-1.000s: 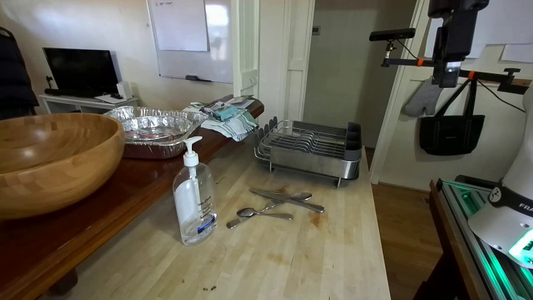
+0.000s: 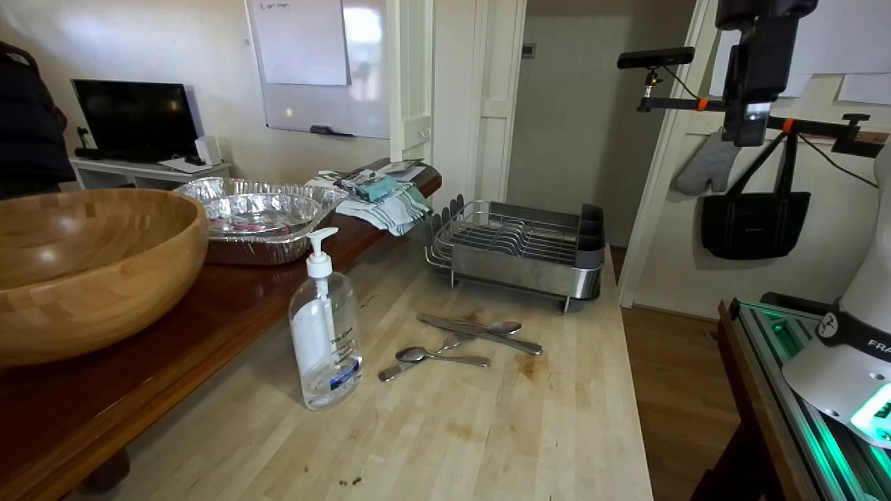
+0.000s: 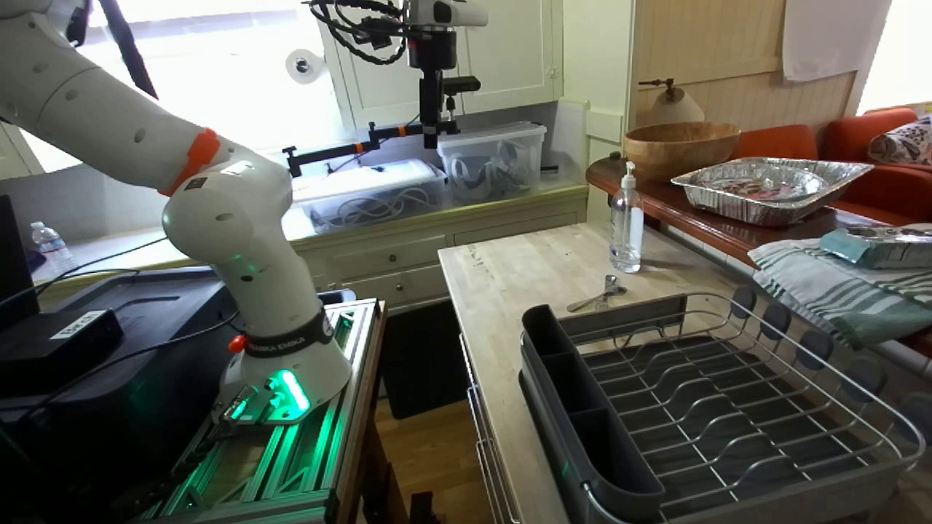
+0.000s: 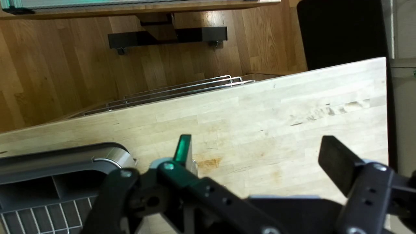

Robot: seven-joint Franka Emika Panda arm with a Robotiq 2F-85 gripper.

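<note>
In the wrist view my gripper is open, its two dark fingers wide apart with only bare counter seen beyond them. It hangs high over the counter in exterior view 1, well clear of everything on it. Several pieces of cutlery lie crossed on the wooden counter (image 2: 501,434): a spoon (image 2: 411,355) towards the front and a knife (image 2: 501,335) behind. A grey metal dish rack (image 2: 509,268) stands at the counter's far end, its wire grid bare. Dark holder compartments (image 3: 572,388) line one side of the rack and look empty.
A clear pump bottle (image 2: 326,342) stands left of the cutlery. On the raised brown ledge sit a large wooden bowl (image 2: 100,275), foil trays (image 2: 259,217) and a striped towel (image 2: 397,210). The counter's near part is clear.
The dark jacket-like shape at the left edge of exterior view 1 has shifted slightly to the right. The visible arm and gripper, cutlery, bottle and rack have not moved.
</note>
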